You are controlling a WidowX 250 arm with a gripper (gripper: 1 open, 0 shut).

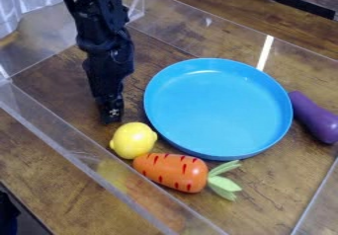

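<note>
The black robot gripper [111,107] reaches down to the wooden floor at the left, just left of a large blue plate [216,106] and above a yellow lemon [133,140]. Its fingertips are dark against the wood and hard to make out. An orange toy carrot [173,171] with green leaves lies beside the lemon, below the plate. A purple eggplant [314,117] lies at the right of the plate.
Clear plastic walls border the wooden work area [211,27] on several sides. Bare wood shows behind the plate and to the left of the gripper.
</note>
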